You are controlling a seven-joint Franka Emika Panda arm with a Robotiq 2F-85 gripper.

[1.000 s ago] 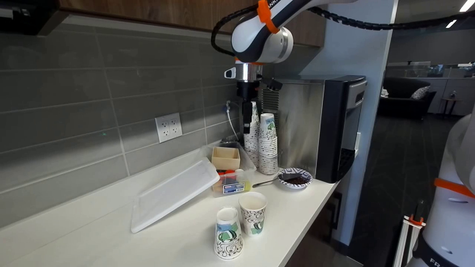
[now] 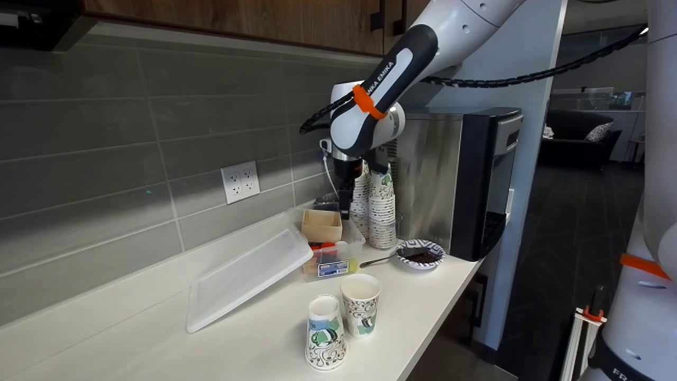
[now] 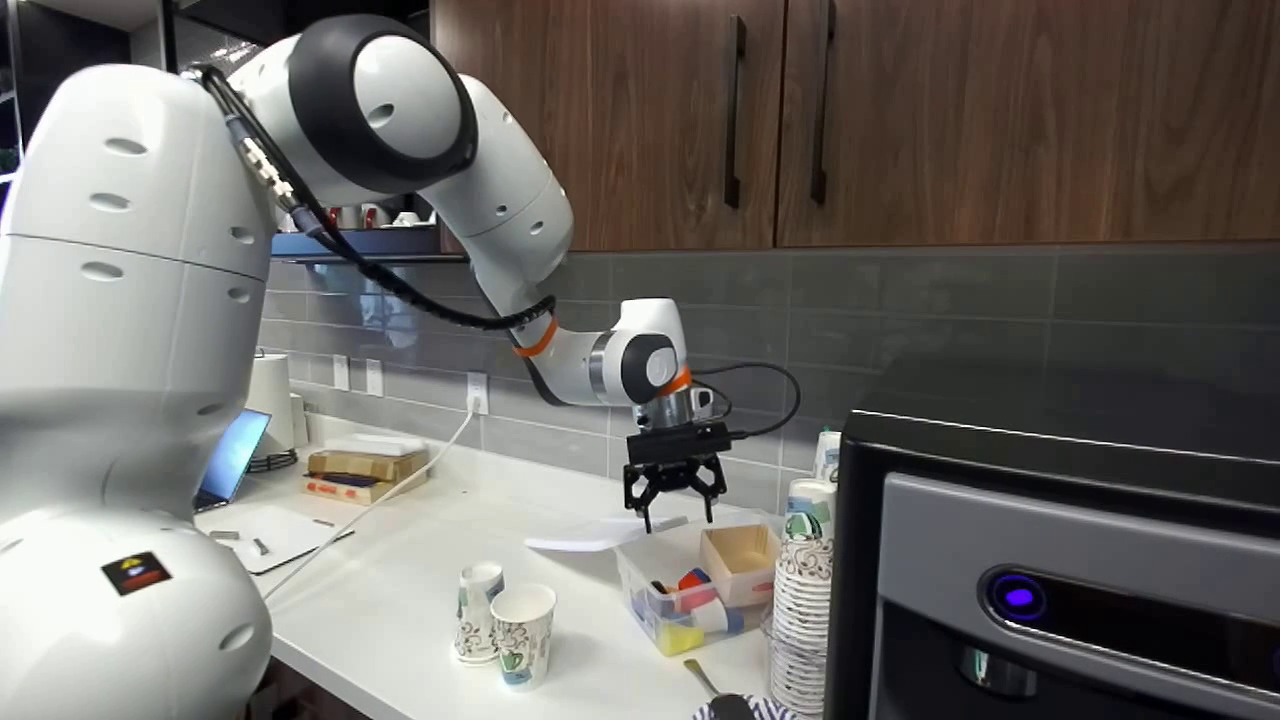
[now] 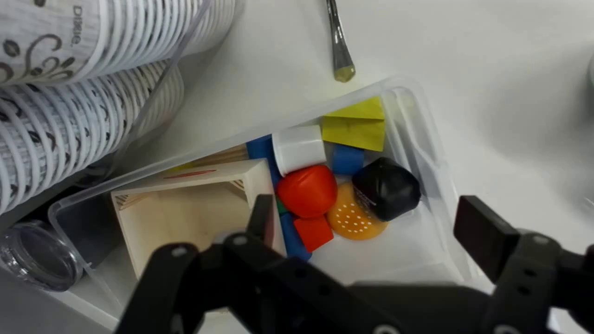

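My gripper is open above a clear plastic bin (image 4: 440,167), nothing between its fingers. From the side it hangs (image 3: 678,518) over the bin's back part, clear of what lies inside. Looking down, I see a red rounded piece (image 4: 307,191), a black piece (image 4: 386,189), an orange dotted disc (image 4: 354,216), a white cup-like piece (image 4: 299,148), a yellow packet (image 4: 356,123) and a small red block (image 4: 313,231). A pale wooden box (image 4: 184,217) fills the bin's other end, partly behind one finger.
Tall stacks of paper cups (image 2: 382,216) rise close beside the bin. A patterned bowl (image 2: 421,254) with a spoon sits in front of the stacks. Two cups (image 2: 326,333) (image 2: 361,305) stand nearer the counter's front. A white lid (image 2: 250,276) leans left of the bin.
The arm has come down, bringing my gripper lower, closer to the bin and slightly left in exterior view 1. Bin, lid, bowl and cups have stayed put.
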